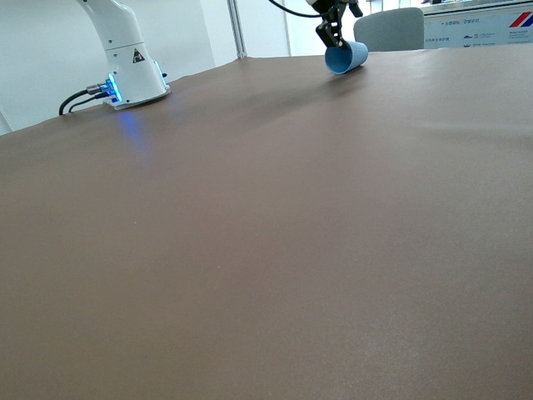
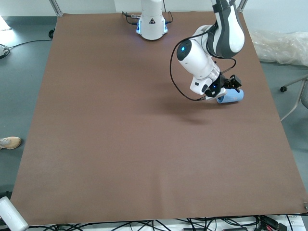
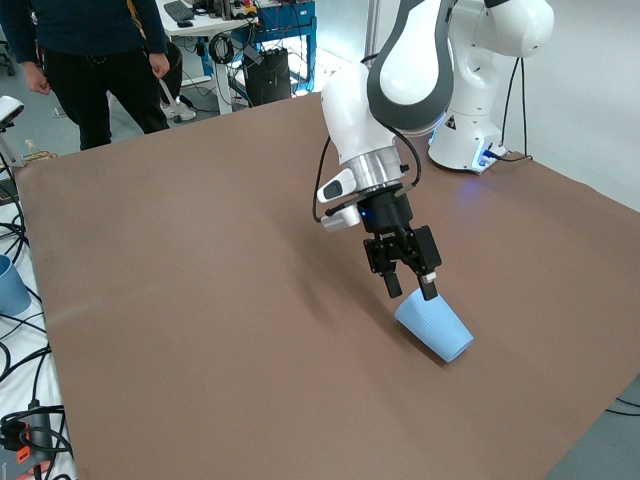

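Observation:
A light blue ribbed cup (image 3: pixel 436 326) lies on its side on the brown table (image 2: pixel 154 144), toward the back right in the camera left view. My black gripper (image 3: pixel 410 290) hangs over the cup's upper end; in the camera right view its two fingers stand apart. In the camera top view the cup (image 1: pixel 346 58) sits high in the frame below the gripper. Whether a finger touches the cup I cannot tell.
The arm's white base (image 2: pixel 152 24) stands at the back edge with cables beside it. Most of the table is bare. A person (image 3: pixel 95 70) stands beyond the far edge in the camera right view. Cables run along the near side.

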